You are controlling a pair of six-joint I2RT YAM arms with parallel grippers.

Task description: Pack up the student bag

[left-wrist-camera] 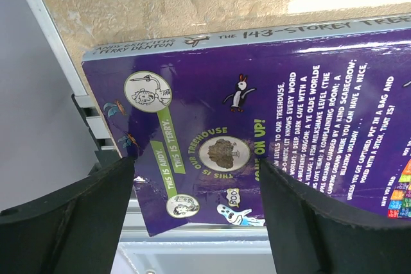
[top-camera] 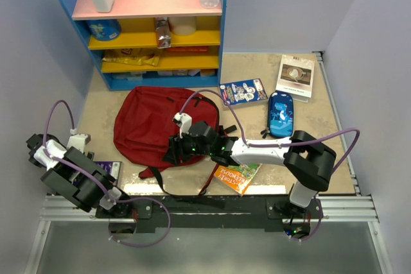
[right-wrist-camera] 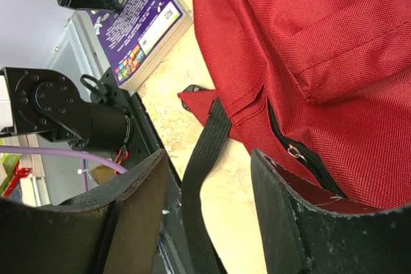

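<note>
The red bag lies flat in the middle of the table, its black strap trailing toward the front edge. At the front left corner, a purple book lies with its printed back up. Over that book my left gripper stands open, its fingers apart and nothing between them. My right gripper is above the front part of the bag, fingers spread, with only strap, bag edge and table showing beyond the gap. Partly under the right arm is an orange and green book.
A blue pencil case, a blue book and a white book lie on the right half of the table. Behind the bag stands a shelf with goods. A wall borders the left arm.
</note>
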